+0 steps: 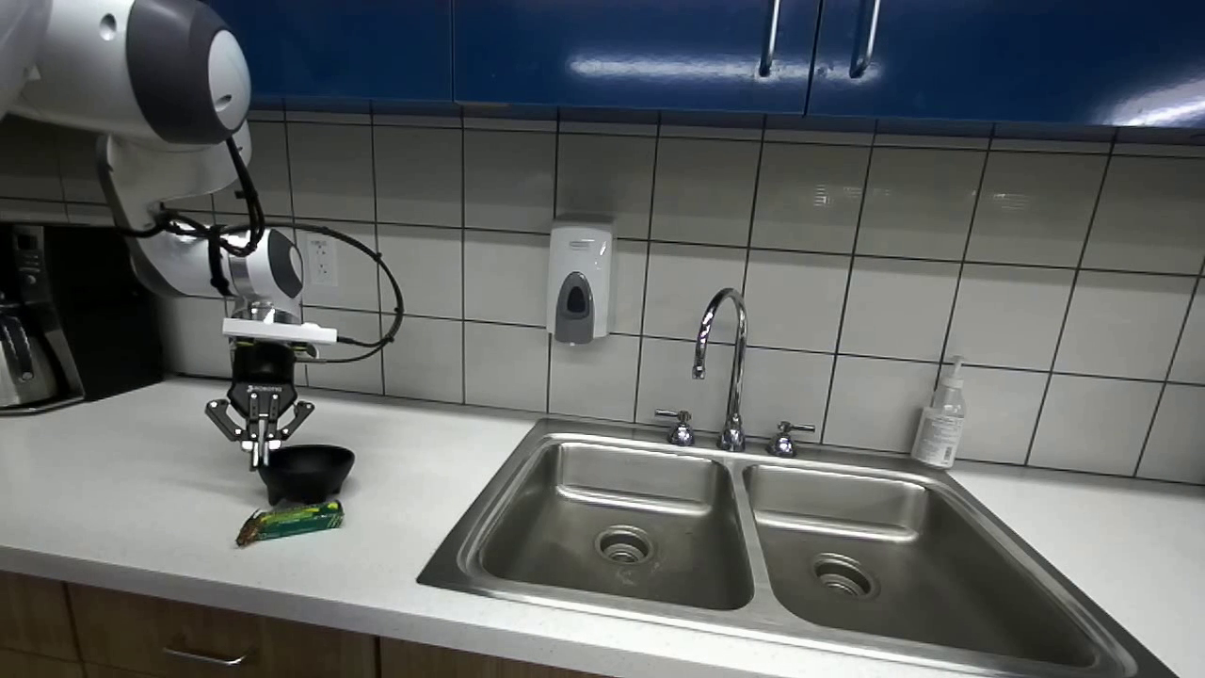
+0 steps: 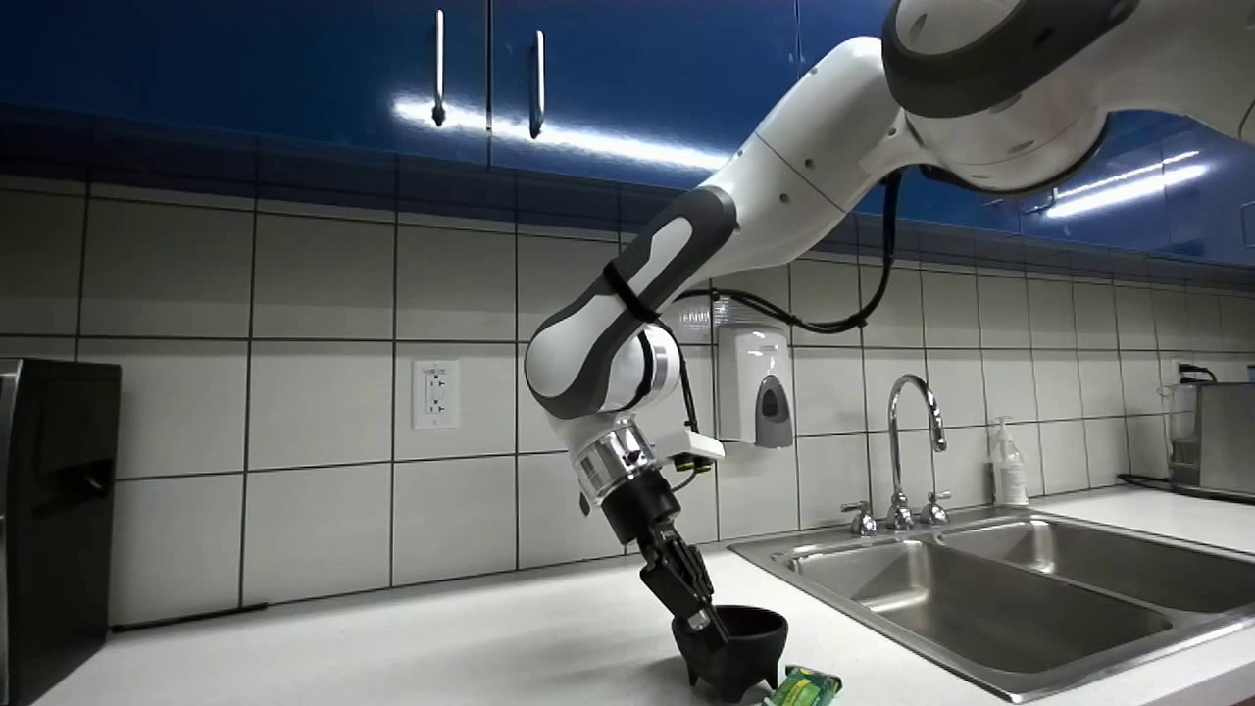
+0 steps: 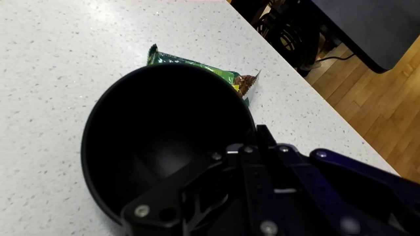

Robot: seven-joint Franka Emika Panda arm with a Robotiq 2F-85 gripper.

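My gripper (image 1: 261,452) is shut on the rim of a black, footed bowl (image 1: 310,473). In the wrist view the bowl (image 3: 157,129) looks empty, its wall pinched at the right side, where one of my fingers (image 3: 264,135) shows outside the rim. It hangs almost upright at or just over the counter; whether its feet touch cannot be told. Right in front of the bowl lies a green snack packet (image 1: 292,521) with a brown end. Part of the packet (image 3: 189,63) is hidden behind the bowl's rim in the wrist view.
A double steel sink (image 1: 616,508) with a faucet (image 1: 736,373) is to the right. At the far left stands a coffee maker (image 1: 68,316). The white counter (image 1: 124,475) is clear left of the bowl, and its front edge runs close to the packet.
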